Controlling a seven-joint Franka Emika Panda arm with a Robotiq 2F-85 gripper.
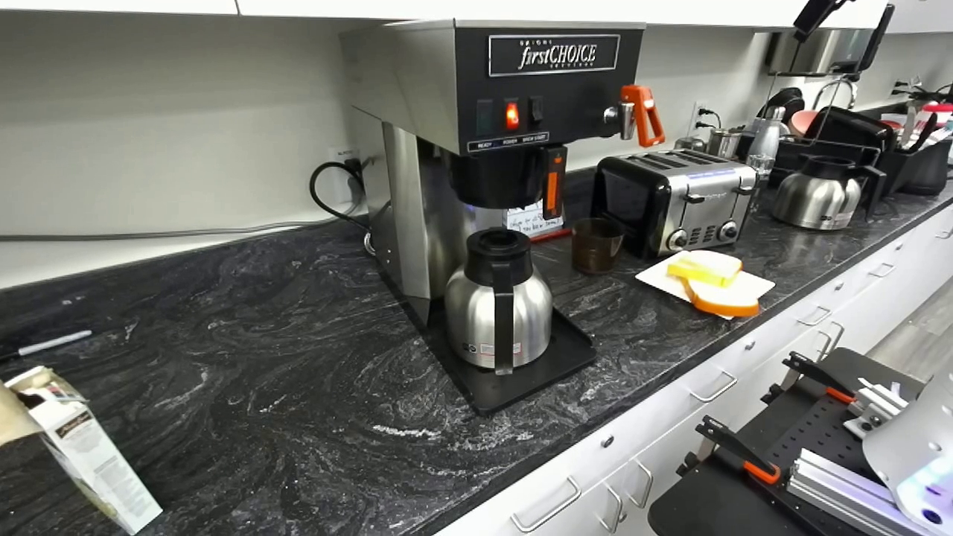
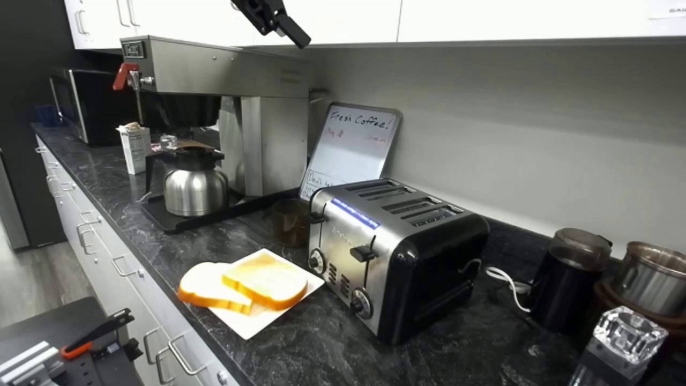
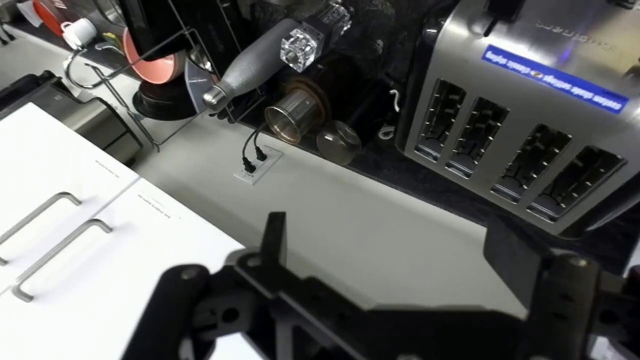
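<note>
High above the counter, my gripper is open, with only the plain wall showing between its widely spread fingers in the wrist view. Its black fingers (image 2: 292,31) reach in from the top edge of exterior view 2, well clear of everything on the counter. A steel four-slot toaster (image 2: 399,257) stands below, its slots looking empty from the wrist. Two slices of bread (image 2: 265,279) overlap on a square white plate (image 2: 244,327) in front of the toaster. The coffee maker (image 1: 406,80) has a steel carafe (image 1: 500,308) on its base.
A brown cup (image 1: 595,246) sits between coffee maker and toaster. A second carafe (image 1: 817,201) and a wire rack (image 3: 153,129) lie beyond the toaster. White cabinets (image 3: 150,240) hang overhead. Bare counter (image 1: 268,384) extends left of the coffee maker, beside an opened carton (image 1: 98,455).
</note>
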